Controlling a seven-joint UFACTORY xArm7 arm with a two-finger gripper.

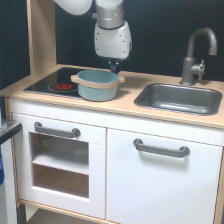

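A blue-grey pot [97, 88] with tan handles stands upright across the right edge of the black stovetop [45, 83] and the wooden counter. Above its right side hangs the white arm, with my gripper [115, 68] pointing down close to the right handle. The dark fingers blend into the dark wall behind them. Whether they touch the handle, or how far apart they stand, cannot be made out.
To the right, a grey sink [180, 98] is set into the counter, with a tall faucet [193, 58] behind it. Bare wood [128, 90] lies between pot and sink. Below are white cupboard doors with grey handles [162, 149]. A wooden post [42, 35] rises at the left.
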